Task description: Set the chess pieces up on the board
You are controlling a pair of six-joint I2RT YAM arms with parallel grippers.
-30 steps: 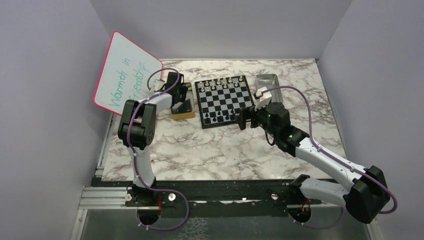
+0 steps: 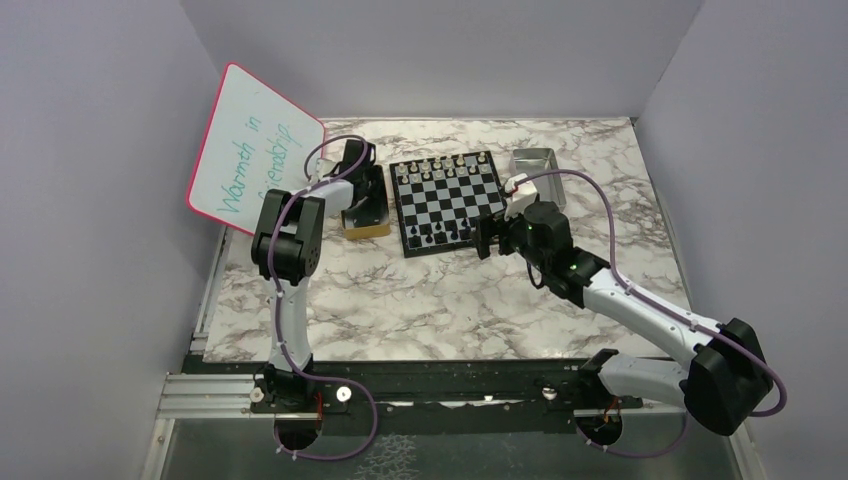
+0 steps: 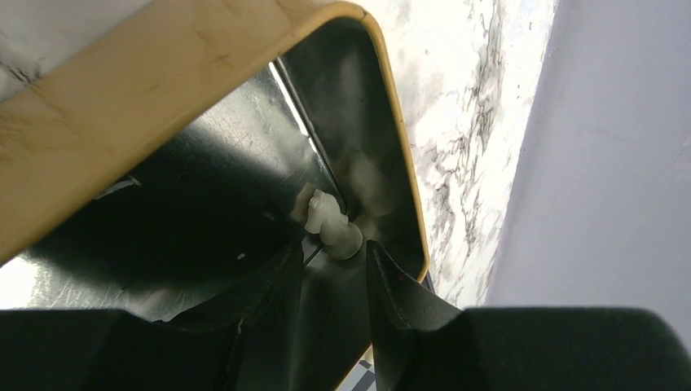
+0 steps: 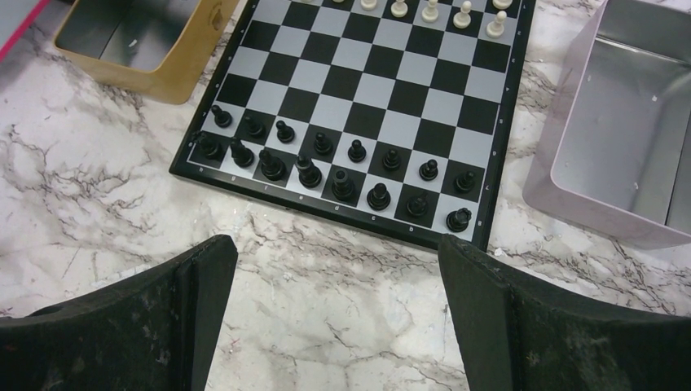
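In the left wrist view, a white chess piece [image 3: 334, 228] lies in a corner of the tan-rimmed dark bin [image 3: 138, 73]; my left gripper is just short of it, fingers apart with nothing clearly between them. The chessboard [image 4: 350, 98] holds black pieces [image 4: 342, 186] in two rows on the near side and white pieces [image 4: 462, 16] on the far side. My right gripper stands open over the marble in front of the board, empty.
A grey metal bin [image 2: 535, 158] sits right of the board. A whiteboard [image 2: 250, 140] lies to the left. The front of the marble table [image 2: 420, 310] is clear.
The left arm has shifted slightly right, with its gripper over the tan bin. The right arm has barely moved.
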